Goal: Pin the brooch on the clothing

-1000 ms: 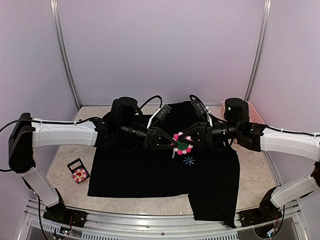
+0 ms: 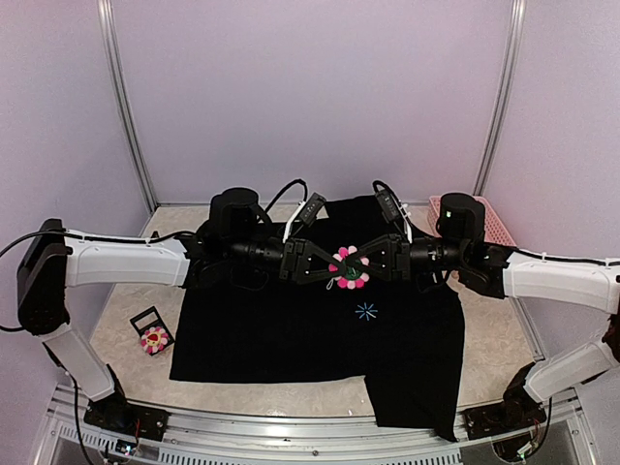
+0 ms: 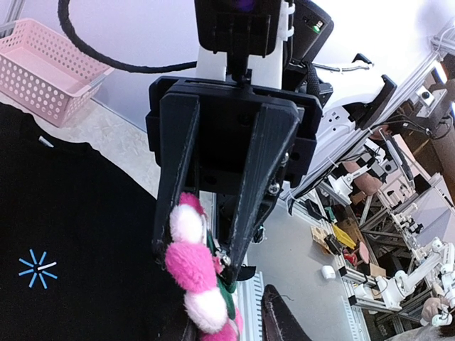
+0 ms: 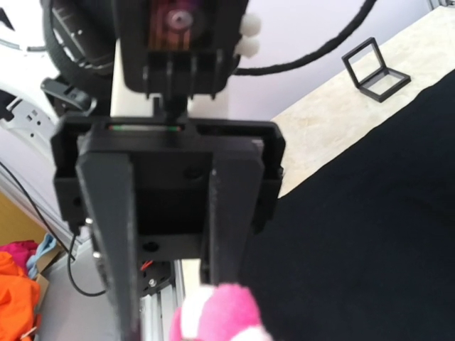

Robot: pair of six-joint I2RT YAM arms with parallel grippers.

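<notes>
The flower brooch [image 2: 353, 283], with pink and white pompom petals and a green back, is held above the shirt between both arms. My right gripper [image 2: 366, 262] is shut on it; only a few petals [image 4: 224, 312] show at the bottom of the right wrist view. In the left wrist view my left gripper is open, its fingertips on either side of the brooch's edge, which stands nearly edge-on. A thin pale pin hangs at the brooch's left in the top view. The black shirt [image 2: 271, 339] lies spread on the table.
On the shirt below the brooch is a blue starburst mark [image 2: 365, 311]. A pink basket [image 2: 497, 225] stands at the back right. At the left lie a black frame [image 2: 147, 318] and a second flower [image 2: 154, 339]. Both gripper tips are very close together.
Both grippers and the brooch have shifted slightly away from the front edge and a little left. The pale pin at the brooch's side has swung up and left. The shirt has not moved.
</notes>
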